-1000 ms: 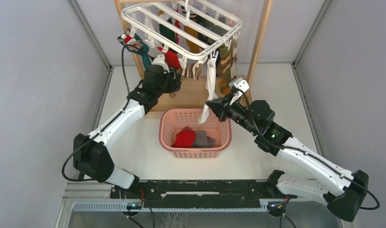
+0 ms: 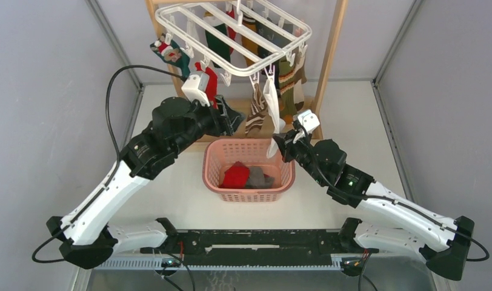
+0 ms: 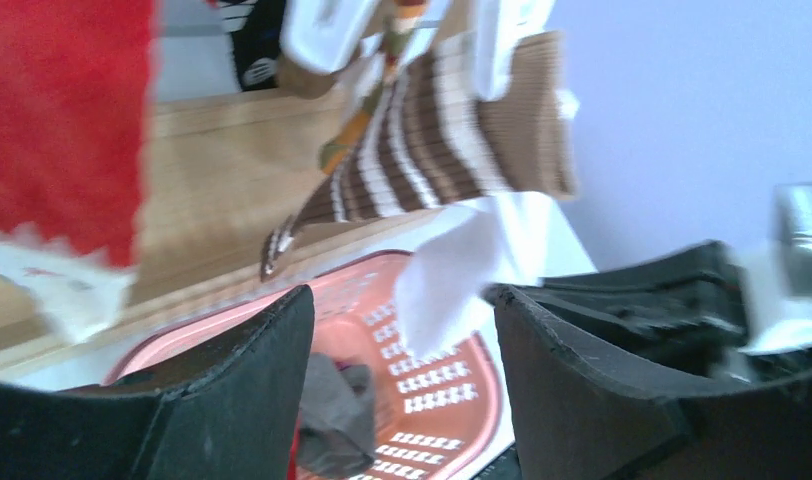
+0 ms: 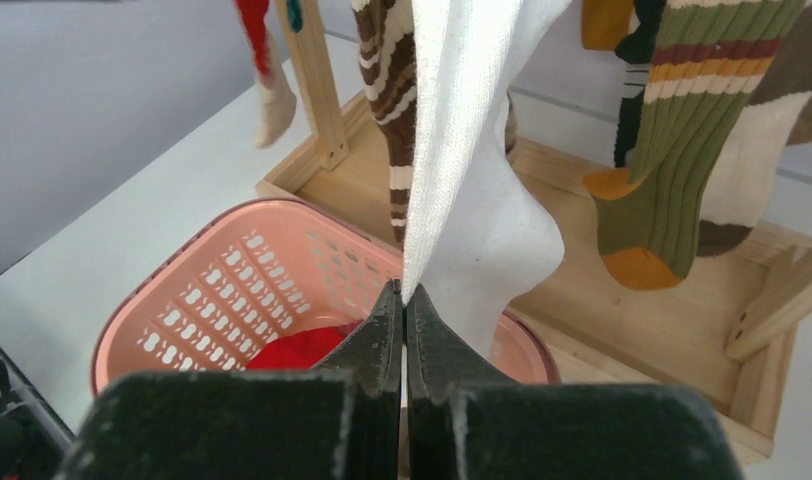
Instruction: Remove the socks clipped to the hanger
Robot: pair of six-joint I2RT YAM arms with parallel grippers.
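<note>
A white hanger (image 2: 255,63) with clips holds several socks above the basket. From its front edge hangs a white sock (image 2: 269,100), with my right gripper shut on its lower part; the cloth runs down to the fingertips. A brown striped sock (image 3: 412,150) hangs from a clip just left of the white one. My left gripper stands open in front of it, slightly below in its wrist view, with no cloth between the fingers. A red sock (image 2: 208,82) hangs close behind the left gripper.
Under the hanger sits a pink basket (image 2: 213,160) with a red sock (image 2: 234,176) and a grey sock (image 2: 255,177) inside. Wooden posts (image 2: 331,51) frame the hanger. Green striped (image 4: 672,150) and other socks hang at the right.
The left gripper has moved right and toward the front. The striped sock, stretched left toward it one second ago, now hangs down. The right gripper shifted slightly, and the white sock with it.
</note>
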